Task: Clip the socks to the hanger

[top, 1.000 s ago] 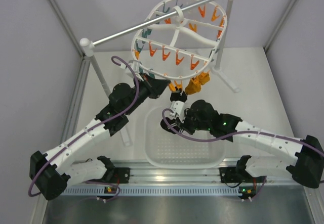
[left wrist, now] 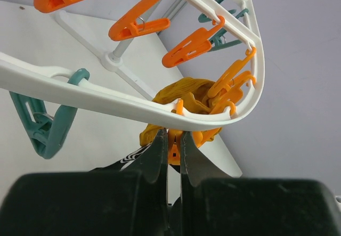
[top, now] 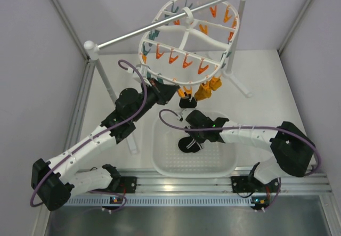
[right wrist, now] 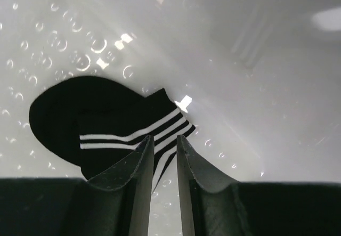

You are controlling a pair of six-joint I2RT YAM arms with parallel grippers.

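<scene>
The round white hanger (top: 187, 81) carries orange and teal clips, with yellow socks (top: 204, 90) at its front right. My left gripper is shut on an orange clip (left wrist: 175, 153) under the front rim. A black sock (top: 187, 100) hangs below that part of the rim; its striped end (left wrist: 136, 153) shows just left of the fingers in the left wrist view. Another black sock with white stripes (right wrist: 120, 132) lies folded on the tray floor. Above it my right gripper stands open, fingers apart, with nothing gripped between them.
The white tray (top: 218, 156) is otherwise empty, its right and front floor bare. Just beyond the tray's back edge is the hanger's front rim, with its stand foot (top: 237, 84) to the right. Both arms come close together near the hanging socks.
The black sock has gone from my right gripper, near the tray's upper left, down onto the tray floor. The right arm has shifted left and lower. The left arm has stayed put.
</scene>
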